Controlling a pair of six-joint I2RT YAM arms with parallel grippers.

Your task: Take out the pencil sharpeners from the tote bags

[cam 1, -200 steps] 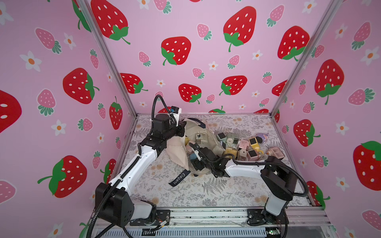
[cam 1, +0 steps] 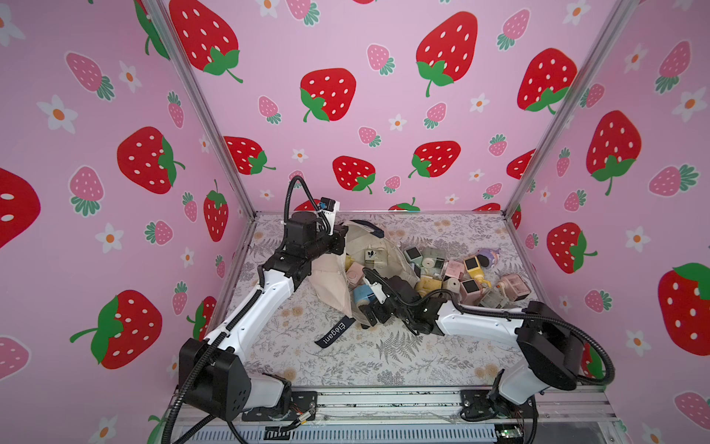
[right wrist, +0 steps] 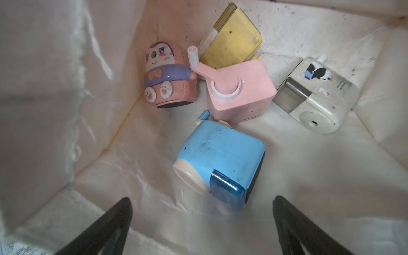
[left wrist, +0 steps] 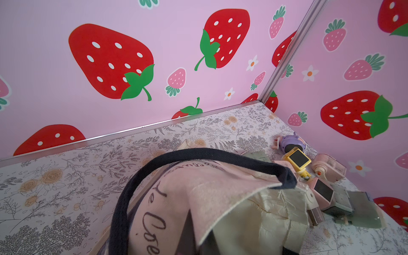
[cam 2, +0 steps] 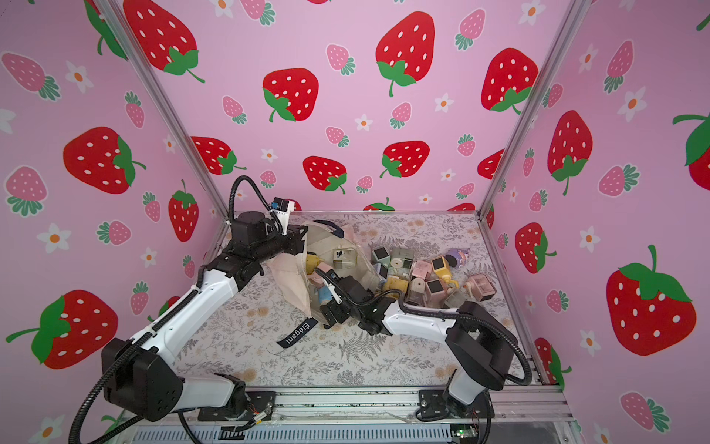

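The cream tote bag [cam 1: 329,285] lies open on its side. My left gripper [cam 1: 338,238] is at its upper left edge, shut; whether fabric is between its fingers is hard to see. My right gripper stands open over the bag's interior, fingers either side below a blue sharpener [right wrist: 223,153], nothing between them. Deeper inside are a pink crank sharpener [right wrist: 250,89], a penguin-like pink sharpener [right wrist: 170,85], a yellow one [right wrist: 229,42] and a white cow-print one [right wrist: 318,93].
Several sharpeners, among them yellow [left wrist: 297,159] and purple [left wrist: 289,142] ones, crowd the table right of the bag. The strap [cam 1: 336,331] lies at the front. Bare table shows in front and behind.
The right arm has shifted slightly to the right, and its wrist has turned a little. The left arm and the bag look unchanged.
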